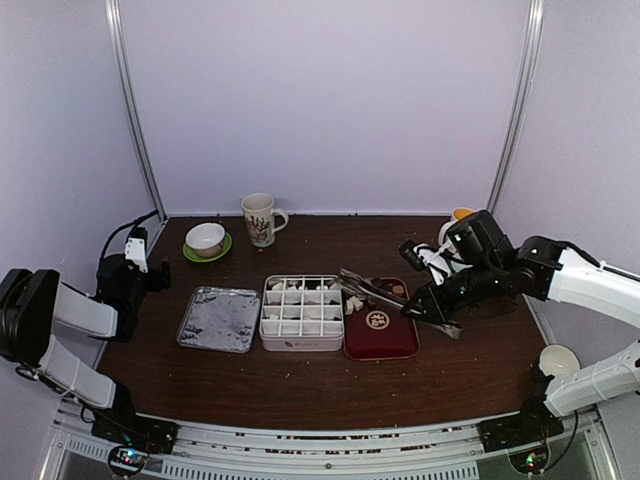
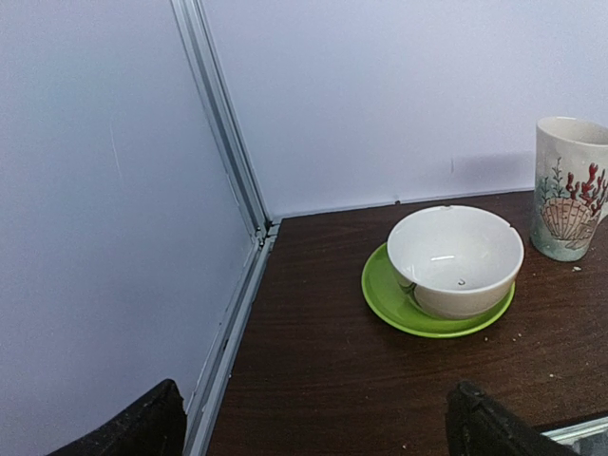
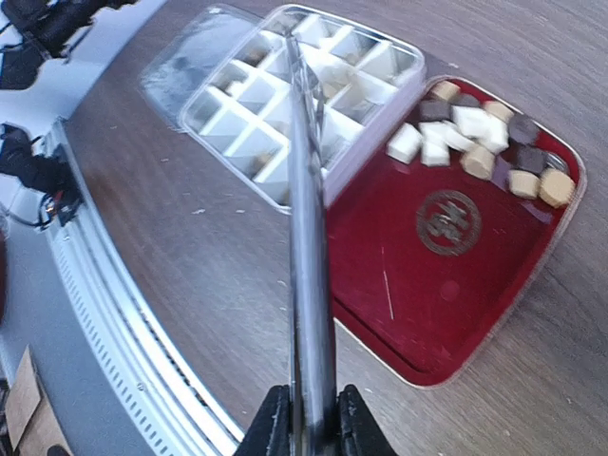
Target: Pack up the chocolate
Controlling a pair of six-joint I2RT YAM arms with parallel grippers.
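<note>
The white compartment box [image 1: 301,327] sits mid-table, some cells holding pieces. Right of it is the red tray [image 3: 437,294], with white, tan and dark chocolates [image 3: 477,161] heaped at its back. My right gripper grips long metal tongs [image 3: 309,237], which reach over the box and tray; in the top view it hangs above the tray's right part. My left gripper is open and empty at the table's left edge, facing the white bowl.
A clear plastic lid [image 1: 218,318] lies left of the box. The white bowl [image 2: 456,256] on a green plate [image 2: 385,294] and a tall mug [image 1: 258,220] stand at back left. An orange-lined mug [image 1: 460,214] is partly hidden at back right. The front table strip is clear.
</note>
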